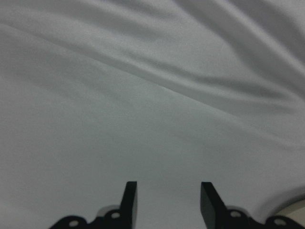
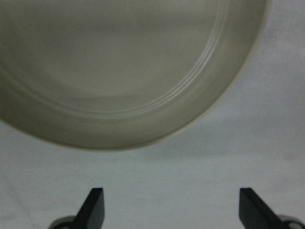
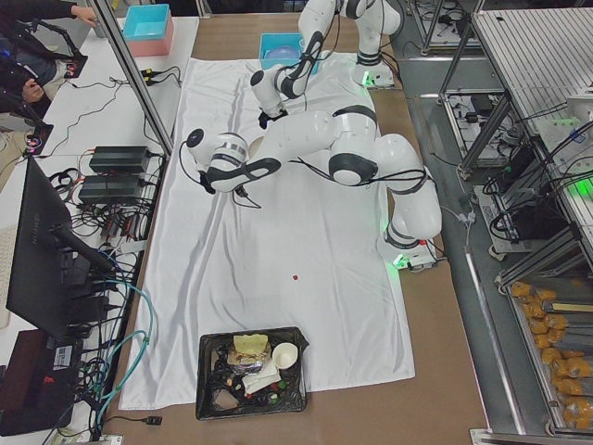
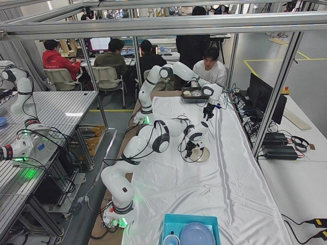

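Observation:
A shallow beige bowl (image 4: pixel 201 155) sits on the white cloth; only its edge (image 1: pixel 293 214) shows at the lower right of the left wrist view. My right gripper (image 4: pixel 190 150) is over the cloth beside the bowl, open, with nothing between its fingers. My left gripper (image 4: pixel 208 113) stands open and empty above bare cloth, farther along the table from the bowl. The left arm hides much of the bowl in the camera left view.
A black tray of assorted items (image 3: pixel 207 371) stands at one table end, a blue tray with a plate (image 4: pixel 167 219) at the other. A small red object (image 3: pixel 296 277) lies on the cloth. The cloth between is mostly clear. Monitors and cables line one side.

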